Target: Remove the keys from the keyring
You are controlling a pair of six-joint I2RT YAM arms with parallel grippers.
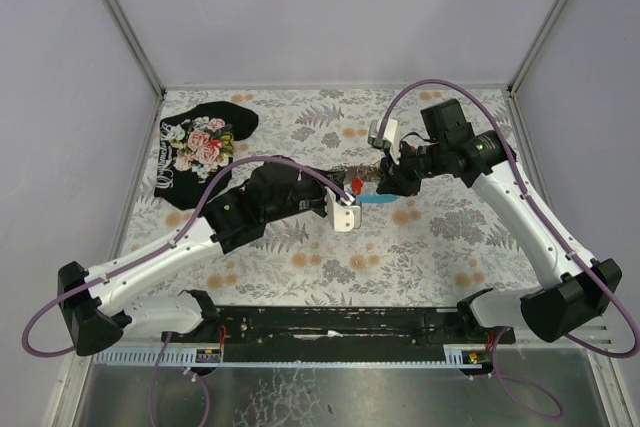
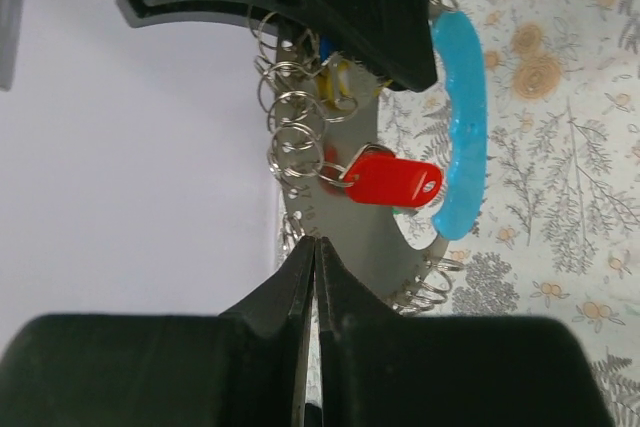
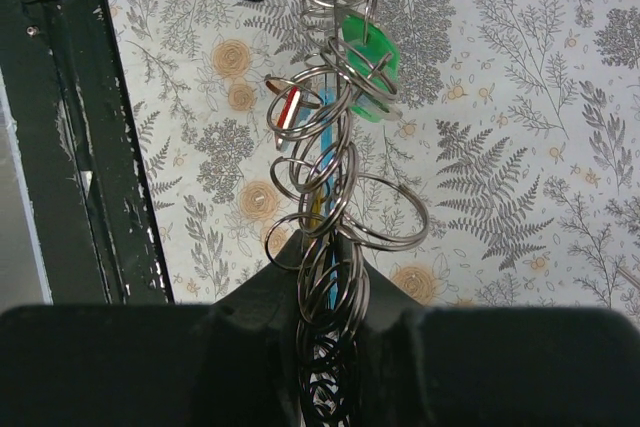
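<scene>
A metal holder plate with a blue handle carries a row of wire rings along its edge. A red key hangs from one ring, and a green key shows in the right wrist view. My left gripper is shut with nothing between its fingers. Its tips are close to the lower rings, which lie outside them. My right gripper is shut on the plate, with rings crowding its fingers; in the top view the right gripper is right of the left one.
A black bag with a flower print lies at the table's left. The flower-patterned tabletop is bare in front of and behind the grippers. Both grippers are close together, with a right gripper finger above the rings in the left wrist view.
</scene>
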